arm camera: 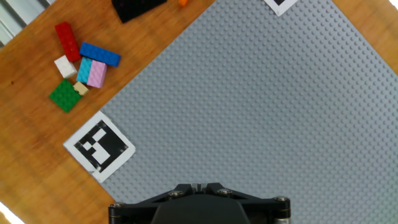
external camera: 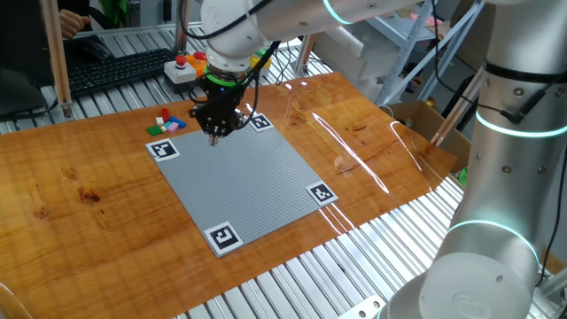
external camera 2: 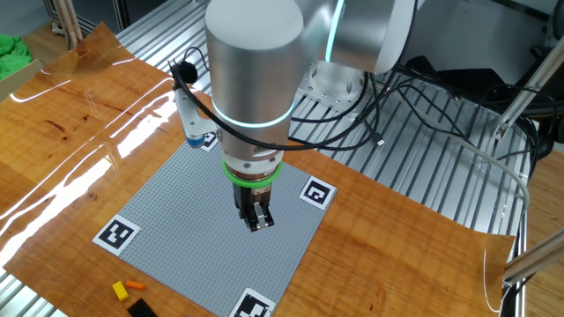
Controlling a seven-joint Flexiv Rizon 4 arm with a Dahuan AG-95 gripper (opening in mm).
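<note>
Above the grey studded baseplate hangs my gripper, pointing down, near the plate's edge on the brick side. Its black fingertips come together at the bottom of the wrist view, and nothing shows between them. A loose group lies on the wood beside the plate: a red brick, a blue brick, a white brick, a turquoise brick, a pink brick, a green brick and a small tan brick. The baseplate carries no bricks where it shows.
Black-and-white markers sit at the plate's corners. A black piece and an orange piece lie off the plate, with a yellow brick. Red-button boxes and a keyboard stand behind the table.
</note>
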